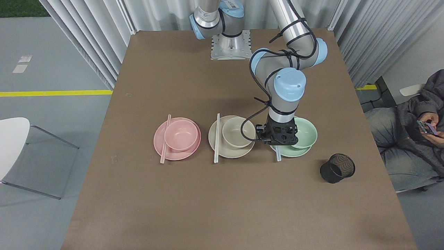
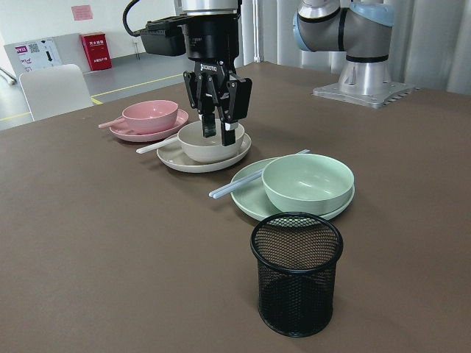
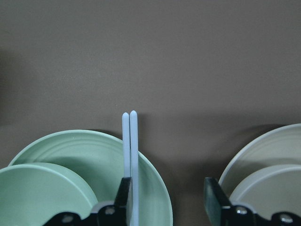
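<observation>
The gripper is open above the green plate's left side, one finger over the light-blue chopsticks (image 3: 134, 155), the other beside the cream bowl (image 3: 273, 193). The chopsticks lie across the green plate (image 3: 94, 150) beside the green bowl (image 2: 307, 184). The cream bowl sits on its plate (image 2: 193, 165), with chopsticks (image 1: 216, 138) on its left side. Further left, a pink bowl (image 1: 180, 135) sits on a pink plate (image 1: 177, 154) with pink chopsticks (image 1: 165, 141).
A black mesh cup (image 2: 294, 294) stands at the front right. The robot's own arm (image 1: 229, 41) is mounted at the back. The front table (image 1: 233, 200) is otherwise clear. A seated person (image 1: 412, 141) is beside the right edge.
</observation>
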